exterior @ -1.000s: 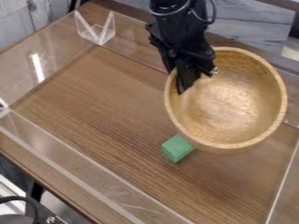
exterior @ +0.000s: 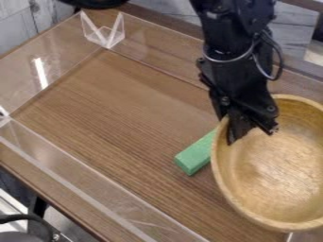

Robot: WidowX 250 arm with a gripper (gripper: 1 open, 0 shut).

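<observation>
My black gripper [exterior: 235,121] is shut on the rim of a large tan oval bowl [exterior: 275,170], which hangs tilted at the right and fills much of that side. A green block [exterior: 195,155] lies on the wooden table just left of the bowl, partly hidden by it.
The wooden table [exterior: 108,123] is clear across its middle and left. A clear wire-like or plastic holder [exterior: 104,26] stands at the back left. A dark cable [exterior: 28,219] shows at the lower left edge.
The arm and bowl have moved toward the front and lower in the view. The bowl now hides part of the green block's surroundings on the right.
</observation>
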